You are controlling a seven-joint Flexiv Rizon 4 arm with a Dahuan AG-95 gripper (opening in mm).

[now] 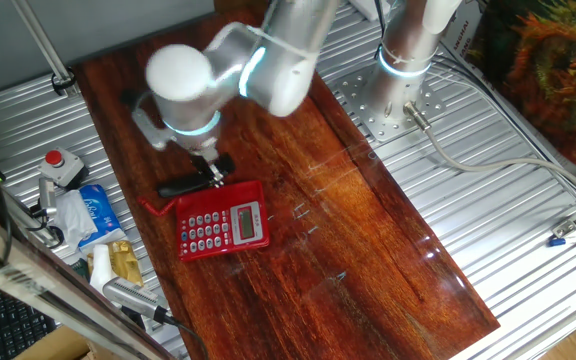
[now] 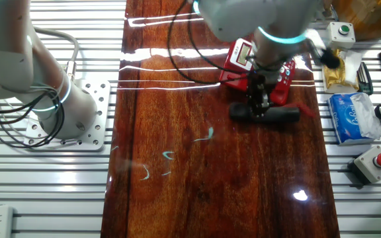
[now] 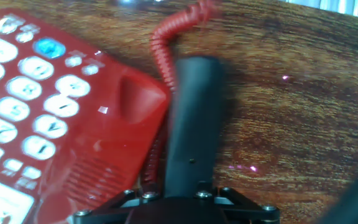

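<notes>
A red desk phone [image 1: 223,220] with light keys and a small display lies on the wooden board. Along its edge is a black handset [image 1: 180,186], linked to a curly red cord [image 3: 163,53]. My gripper [image 1: 216,180] points down at the handset's middle, close beside the phone. In the wrist view the handset [image 3: 194,124] runs up from between the gripper's dark parts at the bottom edge. Whether the fingers press on it is hidden there. In exterior view 2 the gripper [image 2: 259,106] is blurred over the handset [image 2: 280,115], which appears to lie at board level.
Off the board's side lie a blue tissue pack [image 2: 350,118], a red-topped button box [image 2: 376,164] and a gold packet [image 1: 126,262]. The wooden board [image 1: 368,270] is bare toward the arm's base. Loose cables [image 2: 194,56] hang from the arm.
</notes>
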